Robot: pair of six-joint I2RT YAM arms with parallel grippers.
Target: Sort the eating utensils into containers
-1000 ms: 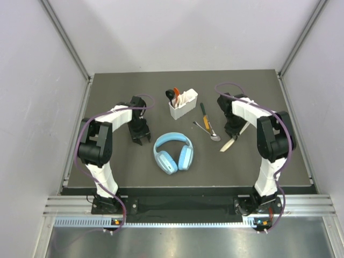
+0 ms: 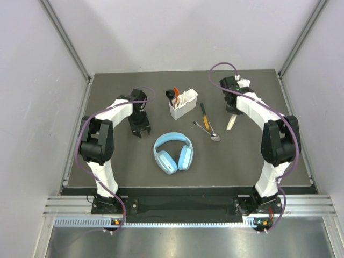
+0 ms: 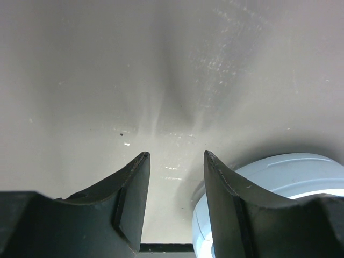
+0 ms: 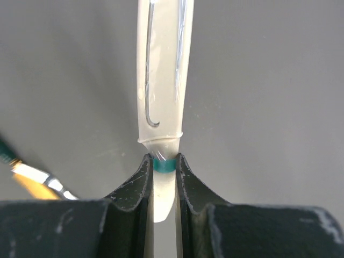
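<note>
My right gripper is shut on a cream utensil point(image 4: 161, 64) with a teal band; from above it shows as a pale strip point(image 2: 231, 121) under the gripper at the right. A white container point(image 2: 183, 110) at the back middle holds black, orange and cream utensils. Between it and the right gripper lie an orange-and-dark utensil point(image 2: 205, 118) and metal utensils, including a ladle-like spoon point(image 2: 215, 137). My left gripper stands open and empty over bare table at the left.
Blue headphones point(image 2: 185, 157) lie at the front middle, close to the left gripper in its wrist view. Walls border the table point(image 2: 118, 166) at back and sides. The front left and front right are mostly clear.
The right gripper has moved back and upward with the cream utensil, which has shifted from its earlier place. The left arm is nearly still.
</note>
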